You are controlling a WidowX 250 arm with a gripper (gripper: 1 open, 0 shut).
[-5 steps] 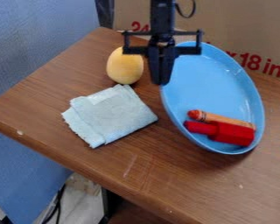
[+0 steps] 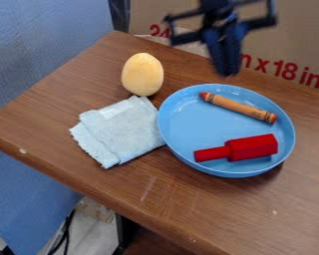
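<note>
A blue round plate [image 2: 189,129] rests on the wooden table with an orange crayon [image 2: 238,107] toward its back and a red cylindrical object [image 2: 242,148] with a narrower handle at its front. A yellow egg-shaped object [image 2: 143,74] and a folded pale cloth [image 2: 119,130] are to its left. My dark gripper [image 2: 223,60] is blurred above the back of the plate, clear of it; I cannot tell how its fingers stand.
The table's left and front edges drop away to a blue surface [image 2: 29,70] and the floor. A cardboard sheet stands behind. Bare wood lies at the front and far left.
My gripper has risen from the plate and moved right. The plate, tilted or shifted earlier, now lies flatter, with the crayon and red object apart on it.
</note>
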